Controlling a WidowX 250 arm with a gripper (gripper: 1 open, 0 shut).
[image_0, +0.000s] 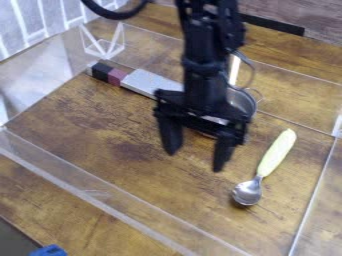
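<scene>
The black gripper (198, 135) hangs open over the middle of the wooden table, blurred, in front of a steel pot (242, 101) that it largely hides. To the right lies a spoon (247, 192) with a pale yellow-green handle (277, 151), apart from the gripper. A silver bar-like object with a dark red and black end (111, 75) lies at the back left, partly behind the arm.
Clear walls edge the wooden table (100, 150), whose left and front areas are clear. A clear V-shaped piece stands at the top left. A small blue object (48, 250) shows at the bottom left corner.
</scene>
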